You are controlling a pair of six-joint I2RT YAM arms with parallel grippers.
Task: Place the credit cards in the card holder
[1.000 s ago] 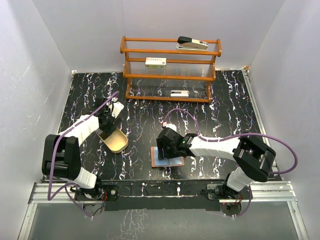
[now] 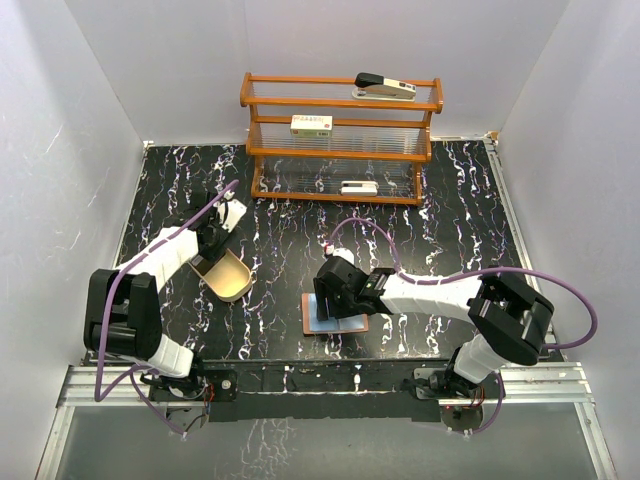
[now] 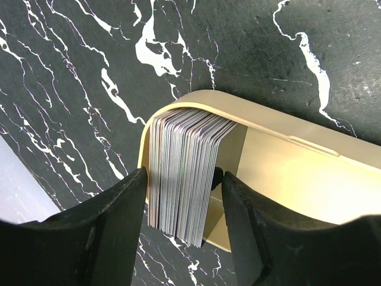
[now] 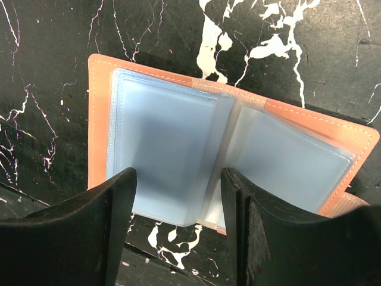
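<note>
A thick stack of cards (image 3: pixel 178 173) stands on edge at one end of the beige tray (image 3: pixel 286 179) in the left wrist view. My left gripper is shut on this stack, one finger at each side of it. The card holder (image 4: pixel 97 119), orange with stitched edges, lies spread flat on the table with pale blue clear sleeves (image 4: pixel 164 140) inside. Over it in the right wrist view is my right gripper, its fingers part open and nothing between them. From above, that gripper covers part of the holder (image 2: pixel 308 318).
At the back a wooden rack (image 2: pixel 340 155) carries a stapler (image 2: pixel 384 87), a small box (image 2: pixel 311 125) and a white item (image 2: pixel 359 188). Bare marble tabletop (image 2: pixel 285 250) lies between the tray and the holder.
The tray has shifted very slightly to the left at my left gripper. My right arm looks unmoved over the holder.
</note>
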